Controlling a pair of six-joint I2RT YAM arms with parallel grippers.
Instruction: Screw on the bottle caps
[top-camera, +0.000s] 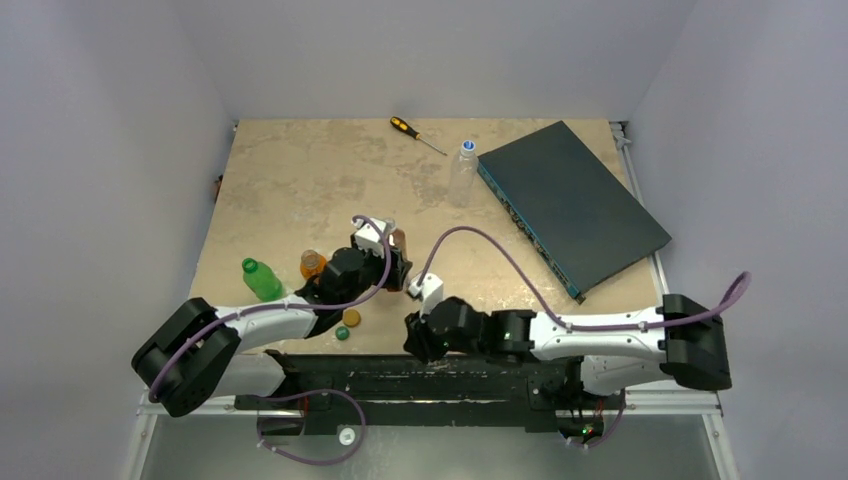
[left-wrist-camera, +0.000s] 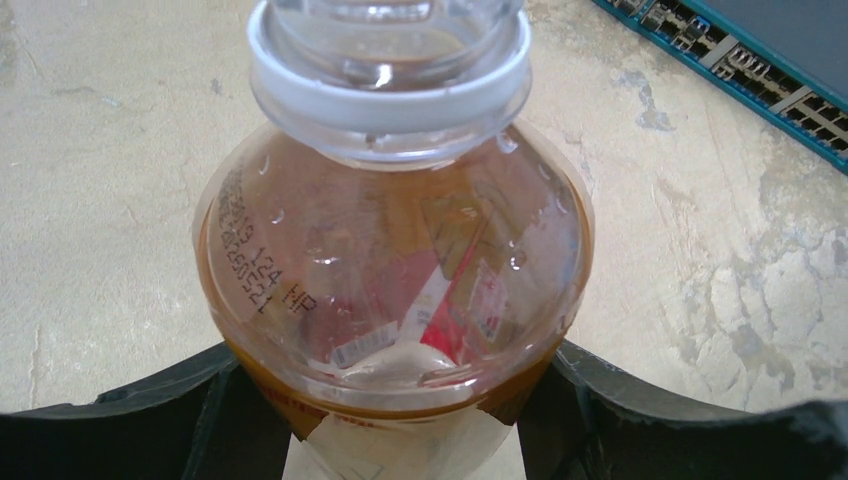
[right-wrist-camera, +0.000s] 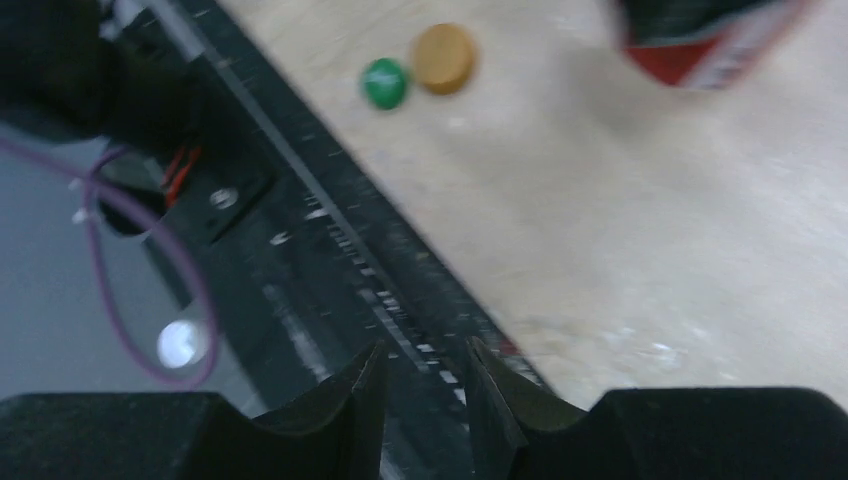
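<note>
An empty clear bottle with a brown and red label and a white neck ring (left-wrist-camera: 390, 105) stands with its mouth uncapped, my left gripper shut around its body. From above, this bottle (top-camera: 400, 242) shows beside the left arm. My right gripper is part open over the table's front edge, with nothing between its fingers. On the table lie a gold cap (top-camera: 351, 318) and a smaller green cap (top-camera: 342, 333). A white round piece, probably a cap (top-camera: 346, 436), lies below the table, past its front edge.
A green bottle (top-camera: 262, 280) and an orange bottle (top-camera: 312, 263) are at the left. Toward the back are a clear blue-topped bottle (top-camera: 463, 178) and a screwdriver (top-camera: 405, 127). A large dark flat box (top-camera: 575, 205) covers the right side.
</note>
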